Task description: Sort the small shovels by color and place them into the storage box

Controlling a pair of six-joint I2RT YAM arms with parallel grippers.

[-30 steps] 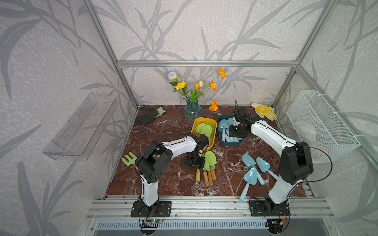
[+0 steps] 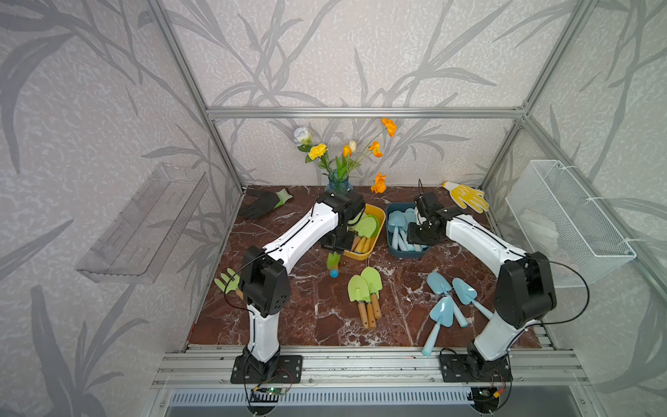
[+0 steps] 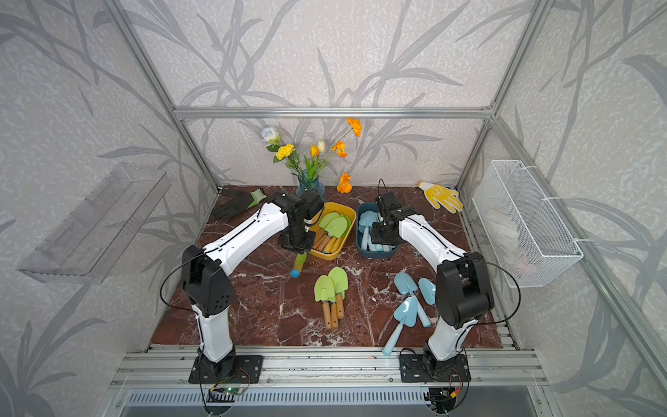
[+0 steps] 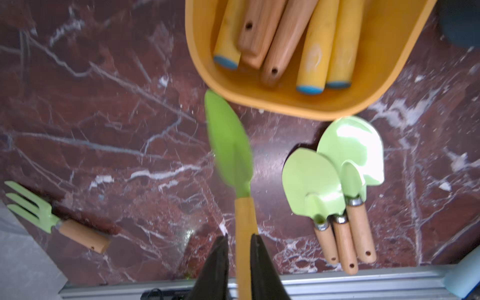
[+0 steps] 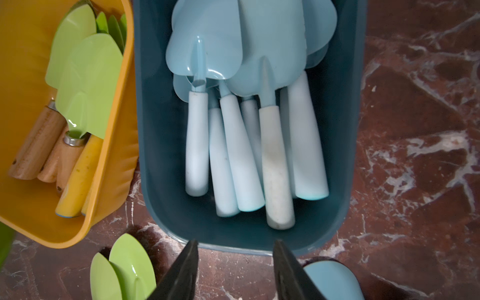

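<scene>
In the left wrist view my left gripper holds a green-bladed trowel (image 4: pixel 230 145) by its yellow handle, raised just outside the yellow box (image 4: pixel 360 107), which holds green shovels. My right gripper is open above the front rim of the dark blue box (image 5: pixel 350 125), which holds several light blue shovels. Several green shovels with wooden handles (image 2: pixel 361 299) lie at the front middle of the table; several light blue shovels (image 2: pixel 442 312) lie at the front right.
A green hand fork (image 4: pixel 35 210) lies at the left. A vase of flowers (image 2: pixel 337 182) stands behind the boxes, with a dark glove (image 2: pixel 260 203) back left and a yellow glove (image 2: pixel 465 194) back right. The left middle of the table is clear.
My left gripper has risen and moved toward the back with the green trowel, away from the green shovels in front. The right arm has shifted only slightly.
</scene>
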